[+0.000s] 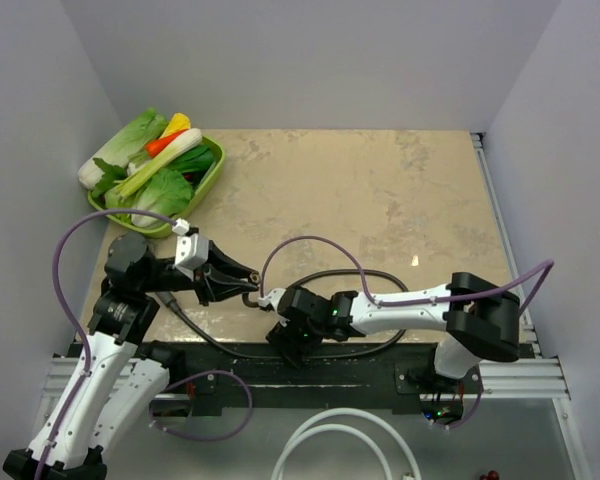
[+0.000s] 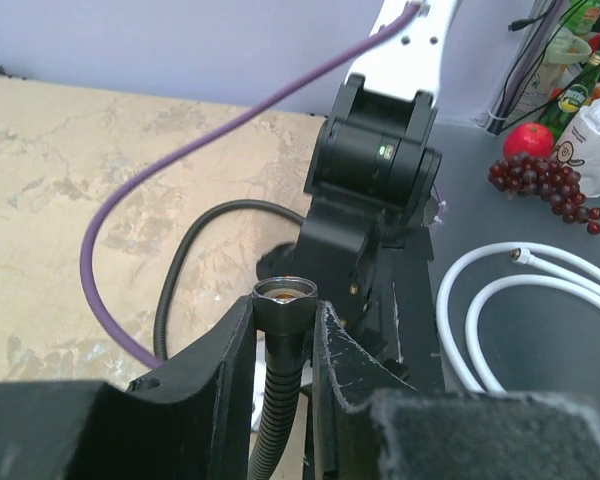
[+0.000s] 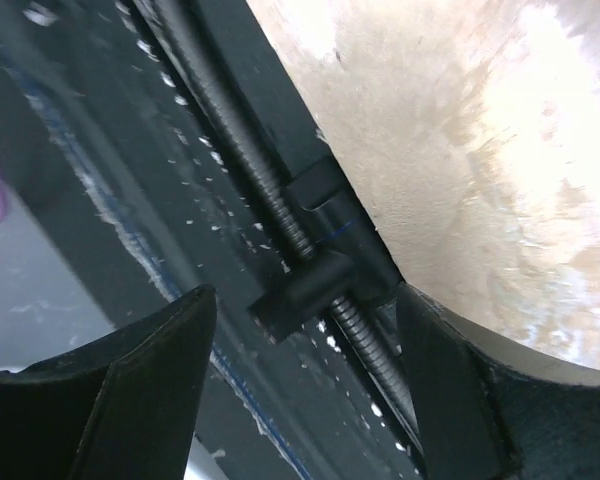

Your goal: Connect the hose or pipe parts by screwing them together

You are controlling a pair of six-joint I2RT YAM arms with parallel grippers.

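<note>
My left gripper is shut on the upright end of the black hose (image 2: 280, 420), its metal nut (image 2: 285, 300) on top between the fingers, left of centre in the top view. My right gripper stands open, low over the dark front edge of the counter, above a black clip-like fitting (image 3: 300, 295) lying across the hose (image 3: 250, 150). More hose (image 1: 400, 300) loops over the counter under and behind the right arm.
A green basket of vegetables (image 1: 160, 220) sits at back left. White tubing (image 1: 350, 415) lies below the front edge. The rear counter (image 1: 360, 180) is clear except for the vegetable basket at left. Fruit (image 2: 530, 185) and bottles stand beyond the edge.
</note>
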